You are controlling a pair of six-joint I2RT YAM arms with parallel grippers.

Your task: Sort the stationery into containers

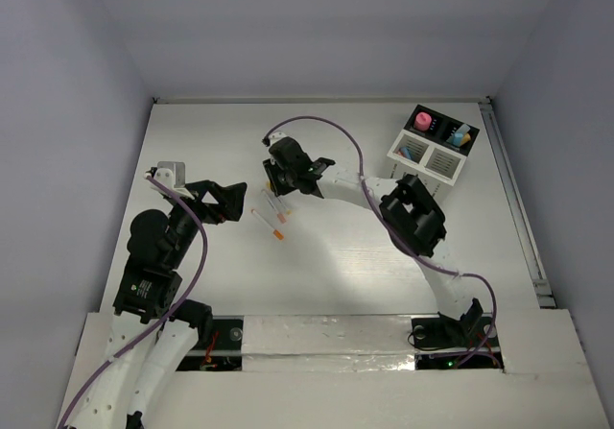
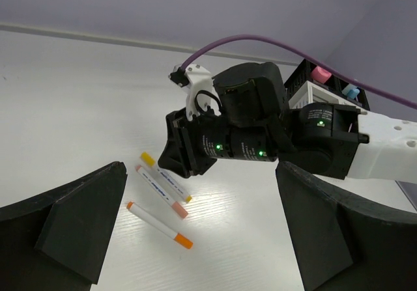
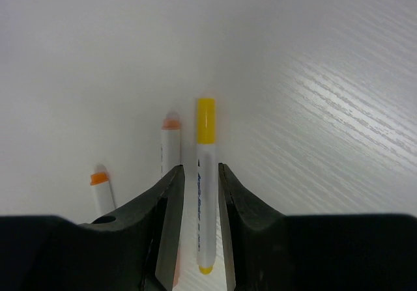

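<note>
Three slim white markers lie on the white table: one with yellow ends [image 3: 206, 122], one with pink ends [image 3: 171, 148], one with orange ends [image 3: 101, 193]. My right gripper is over the yellow marker, its fingers part open on either side of the barrel; whether they touch it I cannot tell. In the top view it reaches from the right over the marker group. My left gripper hangs at the left of the table, its two fingers spread wide with nothing between them, facing the markers.
At the back right stand a black compartment organiser [image 1: 441, 125] with a pink item and blue items, and a white container [image 1: 441, 166] in front of it, holding a blue item. The left and front middle of the table are clear.
</note>
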